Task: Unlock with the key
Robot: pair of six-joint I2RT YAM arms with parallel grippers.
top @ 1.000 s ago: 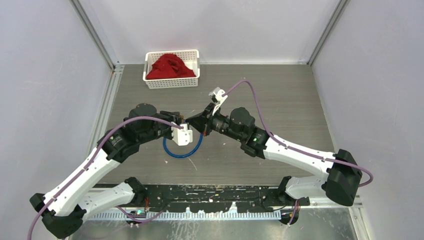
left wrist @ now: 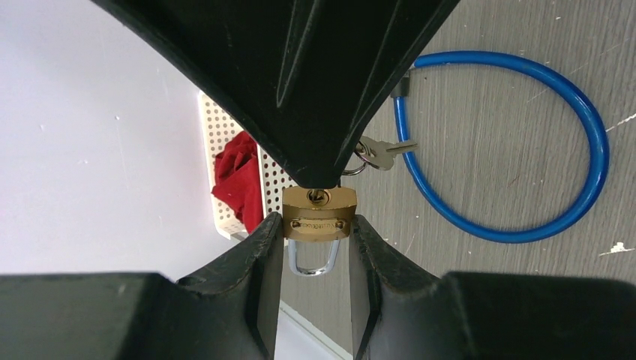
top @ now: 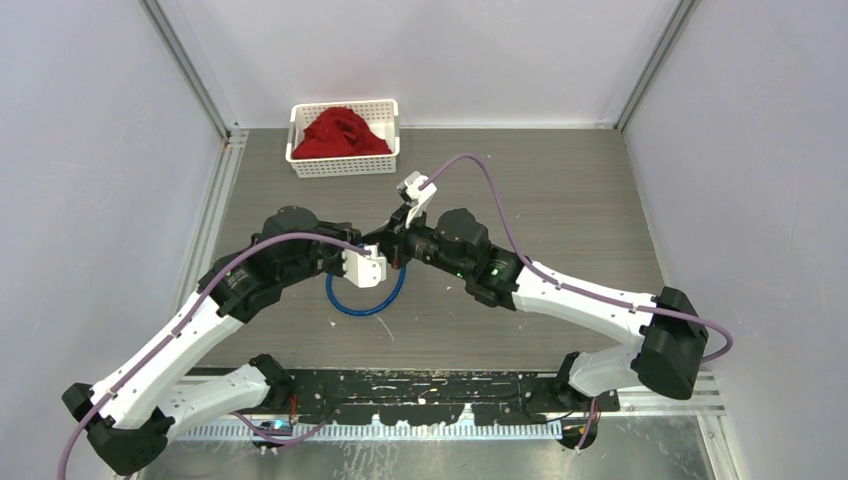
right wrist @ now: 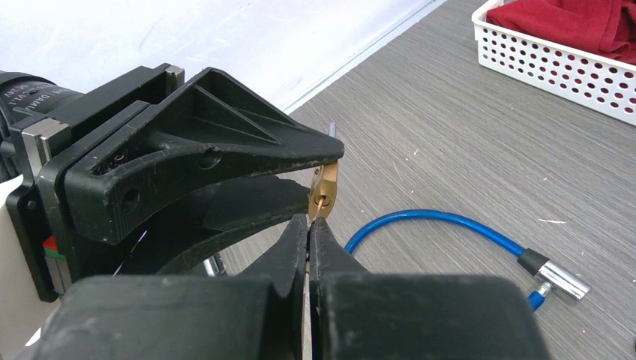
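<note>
A small brass padlock (left wrist: 319, 214) is clamped between the fingertips of my left gripper, its keyhole side facing my right gripper. The silver shackle (left wrist: 313, 271) shows on the padlock's far side. My right gripper is shut on a thin key (right wrist: 318, 208), whose blade meets the keyhole in the right wrist view; how deep it sits cannot be told. In the left wrist view the right fingertips almost cover the keyhole. A second key (left wrist: 384, 152) dangles from a ring beside them. From above, both grippers meet over the table, hiding padlock and key.
Below the grippers, a blue cable lock (top: 362, 313) lies looped on the grey table (top: 560, 200). At the back stands a white basket (top: 347, 169) with a red cloth (top: 342, 135) in it. The table's right side is clear.
My right gripper has moved left, closing in on the left one, and its wrist has shifted slightly. The left arm is nearly still.
</note>
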